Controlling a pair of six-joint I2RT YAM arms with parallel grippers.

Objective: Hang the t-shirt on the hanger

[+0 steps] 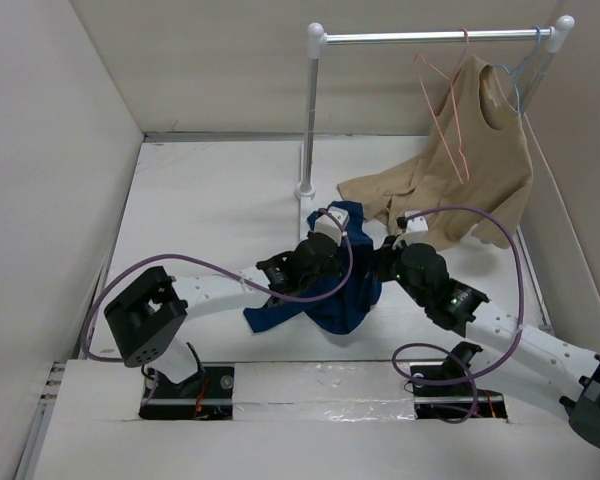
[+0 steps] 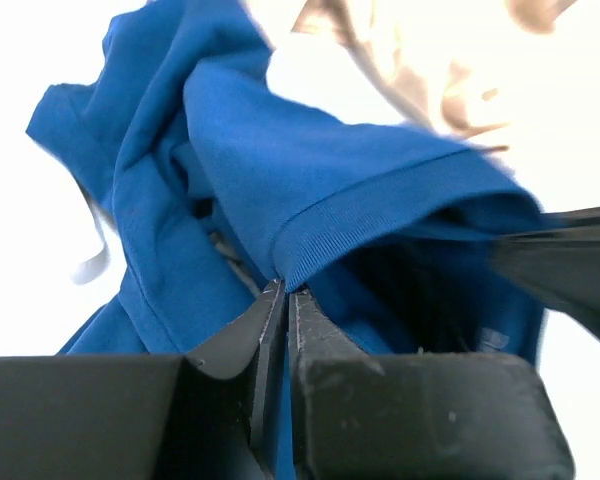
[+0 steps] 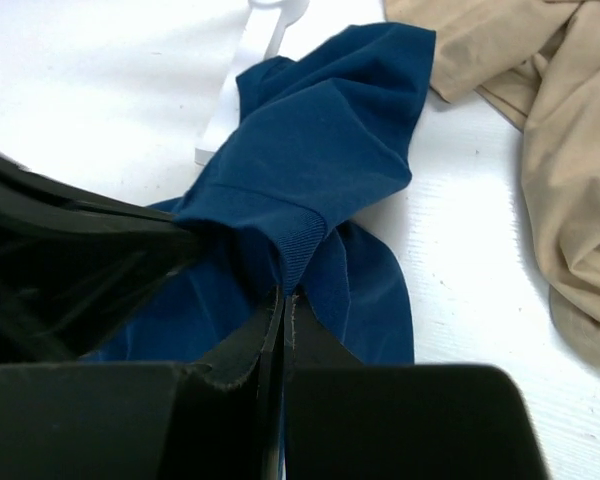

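Note:
A navy t shirt (image 1: 345,310) lies bunched on the white floor below the rail. My left gripper is shut on a fold of it, which shows at the fingertips in the left wrist view. My right gripper is also shut on the fabric, a ribbed edge at its tips in the right wrist view. A pink hanger (image 1: 460,140) hangs from the rail, empty.
A metal rail (image 1: 430,38) stands at the back. A tan shirt (image 1: 485,170) hangs on a blue hanger (image 1: 517,85) at the right, its lower part spread on the floor. The left floor area is clear.

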